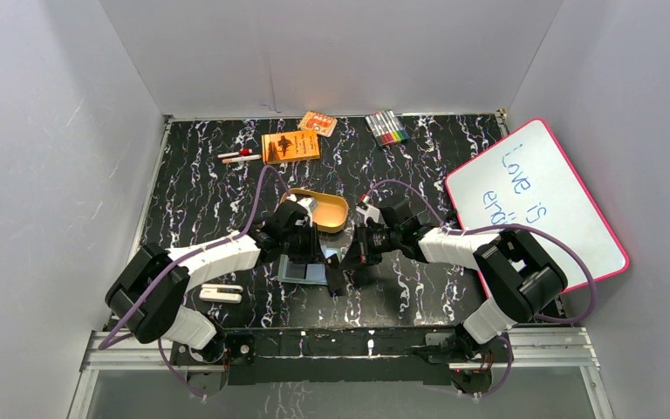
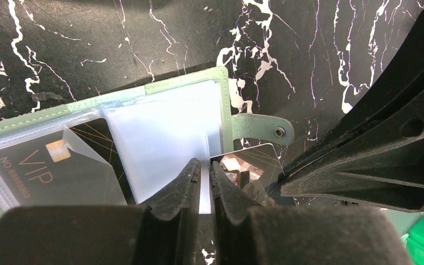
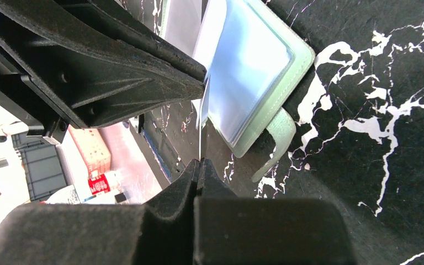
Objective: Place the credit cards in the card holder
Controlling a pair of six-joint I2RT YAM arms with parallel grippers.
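Note:
The green card holder (image 2: 187,80) lies unfolded on the table, its clear sleeves facing up. A grey VIP card (image 2: 49,171) sits in its left pocket; the sleeve on the right (image 2: 154,143) looks pale and empty. My left gripper straddles that sleeve's free edge with its fingertips close together; whether they pinch it is unclear. My right gripper is shut on a dark card, seen edge-on as a thin line in the right wrist view. The card's end is beside the sleeve's edge, close to the left fingertips.
Behind the arms stands an orange-tan tray (image 1: 330,212). A yellow book (image 1: 290,147), markers (image 1: 387,128) and a whiteboard (image 1: 541,201) lie farther out. A white object (image 1: 221,293) rests at the left front. The two grippers are very close together.

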